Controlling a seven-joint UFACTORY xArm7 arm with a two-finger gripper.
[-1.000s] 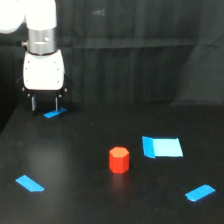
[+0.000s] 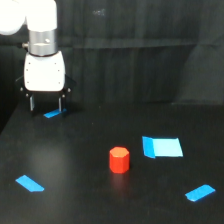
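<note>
At the far left my gripper (image 2: pixel 46 103) hangs low over the black surface. Its two dark fingers stand apart, so it is open, and nothing shows between them except a blue tape strip (image 2: pixel 54 113) lying on the surface behind or below. A red block (image 2: pixel 119 160) with a faceted outline sits right of the middle, well away from the gripper and apart from everything else.
A pale blue square (image 2: pixel 167 147) with a darker blue strip (image 2: pixel 148 147) at its left lies to the right. Blue tape marks lie at front left (image 2: pixel 30 184) and front right (image 2: pixel 200 193). Black curtain hangs behind; the surface around the block is clear.
The gripper's fingers look slightly farther apart than before, and the gripper has barely shifted. The red block and the blue marks have not moved.
</note>
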